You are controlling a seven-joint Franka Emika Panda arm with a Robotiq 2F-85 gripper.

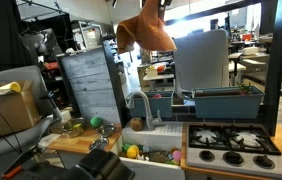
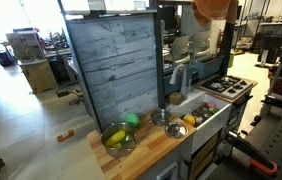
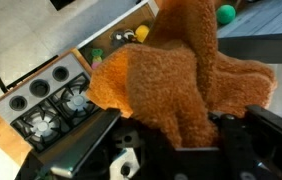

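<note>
An orange cloth (image 1: 145,31) hangs bunched in the air at the top of exterior view 1, high above the sink. In exterior view 2 only its lower part (image 2: 215,10) shows at the upper edge. My gripper is shut on the cloth, whose gathered folds (image 3: 171,88) fill the middle of the wrist view and cover much of the fingertips. The arm is mostly out of the exterior views.
Below are a stove (image 1: 233,142), a faucet (image 1: 142,105) and a sink (image 1: 146,165) holding several small items. Metal bowls (image 2: 119,140) stand on the wooden counter (image 2: 151,152). A blue shelf bin (image 1: 221,105) hangs behind the stove.
</note>
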